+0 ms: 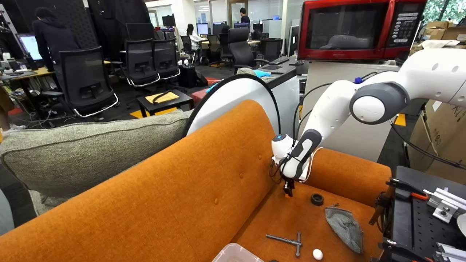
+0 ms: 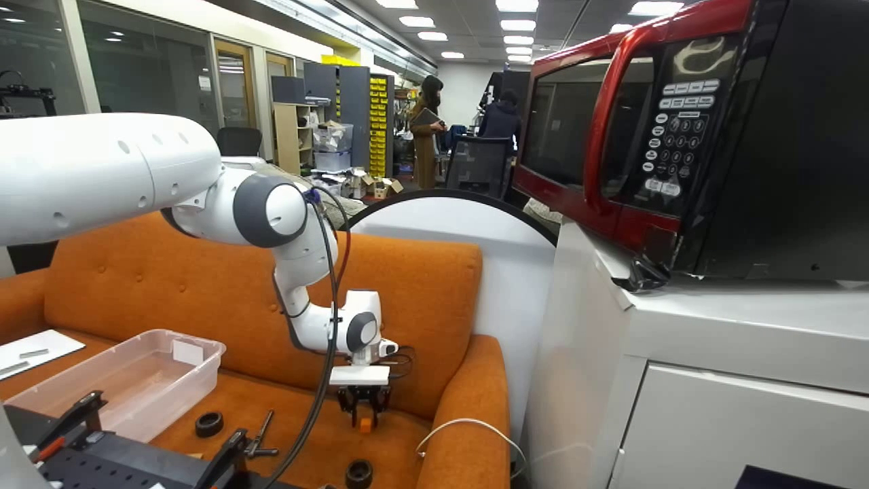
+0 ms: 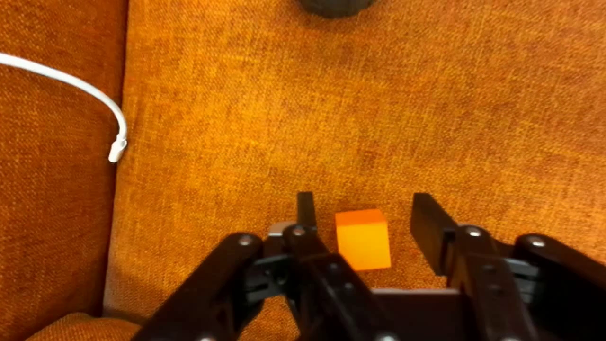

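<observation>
An orange cube point(image 3: 363, 244) shows between the two fingers of my gripper in the wrist view. Gaps are visible on both sides of it, so the fingers stand apart and do not pinch it. In exterior view 2 the gripper point(image 2: 364, 411) points down low over the sofa seat, with the cube point(image 2: 366, 424) at its fingertips. From exterior view 1 the gripper point(image 1: 288, 188) is near the backrest, and only a small bit of orange shows beneath it.
A black ring point(image 1: 317, 199), grey cloth point(image 1: 345, 227), T-shaped grey tool point(image 1: 286, 240) and white egg-like object point(image 1: 318, 254) lie on the seat. A clear plastic bin point(image 2: 151, 379) stands farther along. A white cable point(image 3: 85, 85) hangs over the armrest. Around the cube the seat is clear.
</observation>
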